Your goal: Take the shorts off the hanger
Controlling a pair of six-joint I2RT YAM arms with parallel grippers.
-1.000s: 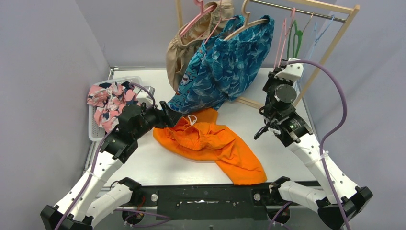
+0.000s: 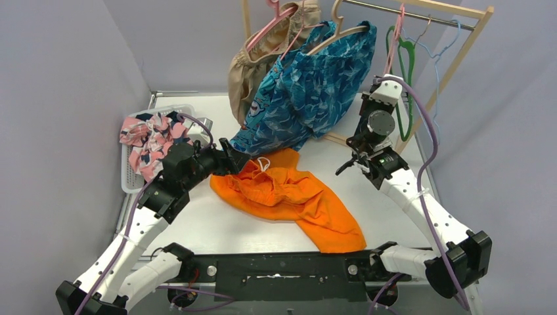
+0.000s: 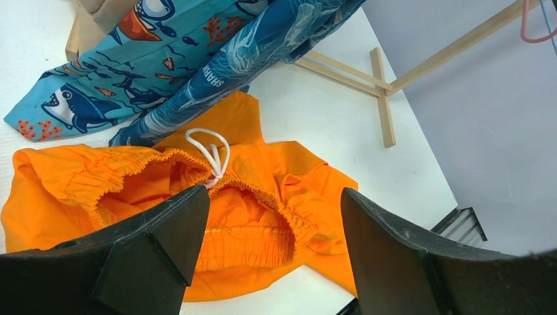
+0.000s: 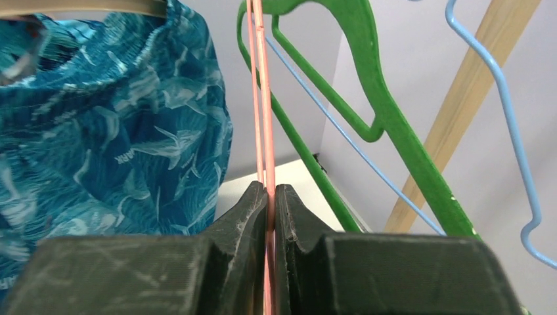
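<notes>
Orange shorts [image 2: 282, 190] with a white drawstring lie on the white table, free of any hanger. Above their waistband my left gripper stands open, its fingers apart and nothing between them. A thin pink hanger [image 4: 264, 118] hangs from the rail, and my right gripper is shut on its wires. In the top view the right gripper's tips are hidden behind the arm, though the same pink hanger [image 2: 394, 39] shows above it.
Blue shark shorts [image 2: 315, 85] and beige shorts [image 2: 263, 62] hang at the rail's left. Close to my right gripper hang a green hanger [image 4: 387, 111] and a blue hanger [image 4: 509, 111]. A basket [image 2: 128, 167] with patterned cloth stands left. The table's front right is bare.
The right arm has shifted slightly left and up in the top view. The pink hanger, with its lower part hidden, and the green and blue hangers have swung. My left arm and the orange shorts are still.
</notes>
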